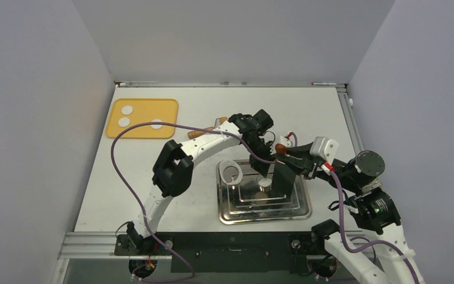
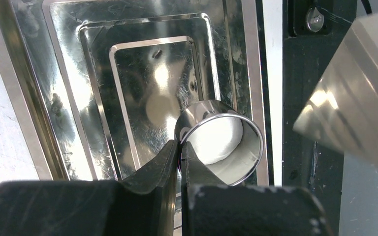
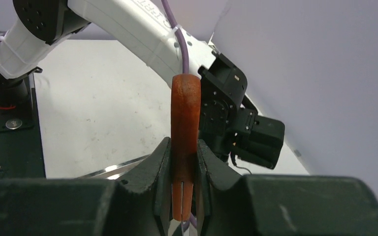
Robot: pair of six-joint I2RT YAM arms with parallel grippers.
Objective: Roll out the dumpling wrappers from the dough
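Note:
A metal ring cutter (image 2: 202,110) hangs over the steel tray (image 1: 230,218), a white dough round (image 2: 221,140) inside it. My left gripper is shut on the cutter's thin wall, one finger inside and one outside. My right gripper is shut on the reddish-brown wooden handle (image 3: 185,105) of a scraper. Its broad metal blade (image 1: 282,179) is right of the cutter in the top view, and the blade (image 2: 359,88) fills the right side of the left wrist view. At the far left, a yellow tray (image 1: 148,106) bears three white wrappers (image 1: 127,110).
A white ring (image 1: 230,172) lies at the steel tray's left. Behind the left arm, a roller with wooden handle (image 1: 196,134) is partly hidden. Both grippers are close together over the steel tray. The table's back right (image 1: 313,109) is clear.

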